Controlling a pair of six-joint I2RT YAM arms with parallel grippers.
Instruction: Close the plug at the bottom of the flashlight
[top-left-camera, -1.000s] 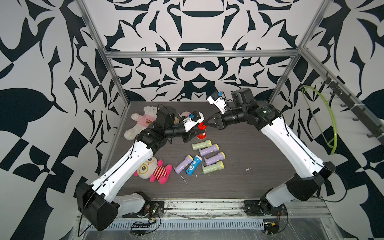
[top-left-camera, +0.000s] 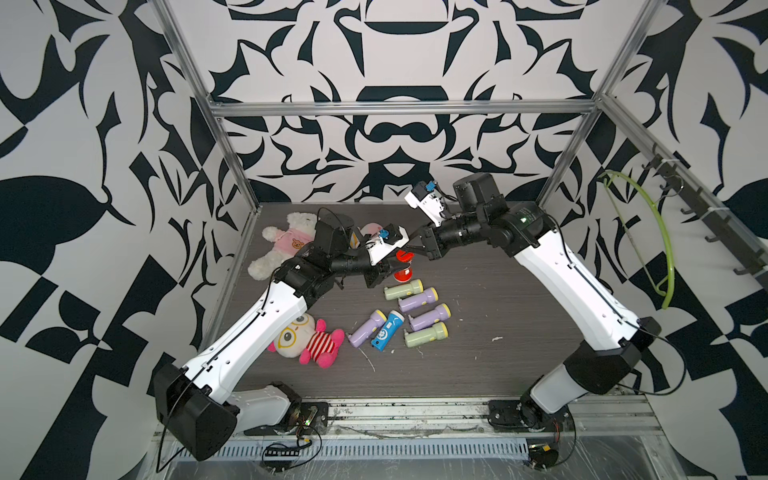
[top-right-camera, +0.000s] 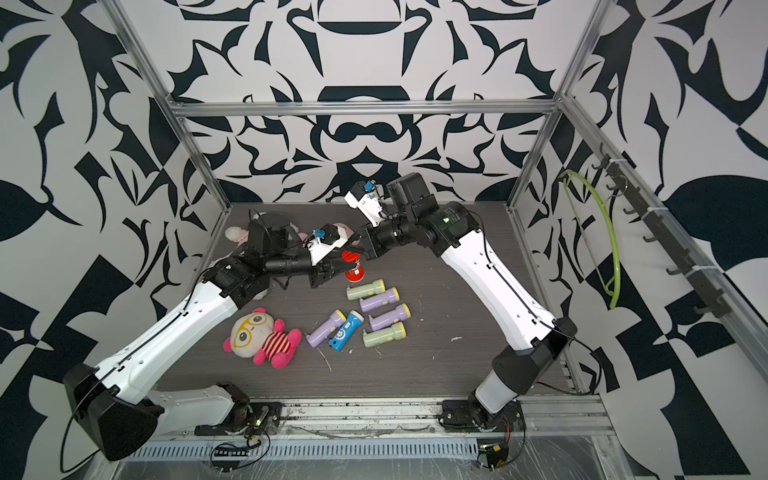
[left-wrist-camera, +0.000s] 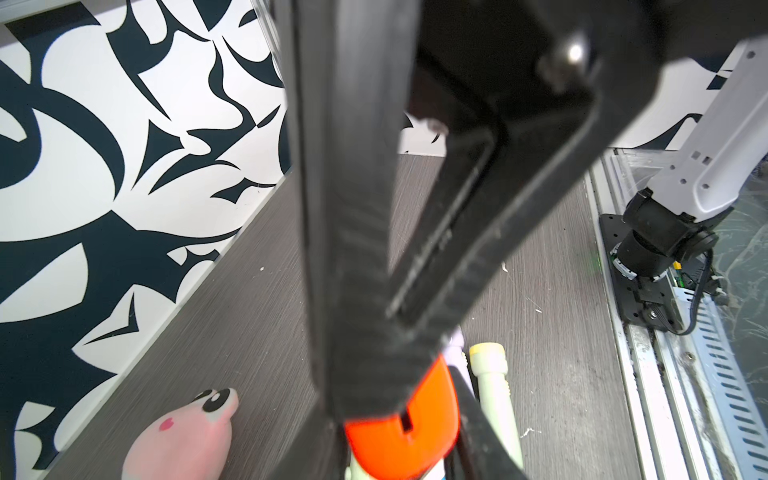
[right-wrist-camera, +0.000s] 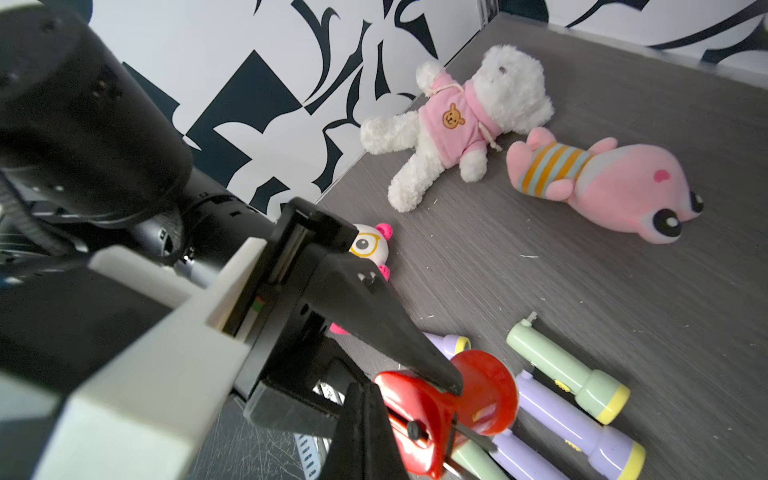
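A red flashlight (right-wrist-camera: 489, 392) hangs above the table, its round head facing down and away. My left gripper is shut on the flashlight's body; one dark finger (right-wrist-camera: 420, 348) crosses it in the right wrist view. My right gripper is shut, nothing showing between its fingers, and its tip lies close to the flashlight's top end. In the left wrist view, the right fingers (left-wrist-camera: 360, 344) loom large and cover part of the red end. Whether they touch it, and how the flashlight's plug sits, I cannot tell.
Several flashlights lie on the table below, including a green one (top-left-camera: 404, 289), a purple one (top-left-camera: 418, 300) and a blue one (top-left-camera: 388, 330). Plush toys, such as a white bear (right-wrist-camera: 456, 120) and a pink frog (right-wrist-camera: 624, 188), lie around the left and back. The table's right side is clear.
My right gripper moved a little left, toward the flashlight. The left arm has stayed still, keeping hold of the red flashlight.
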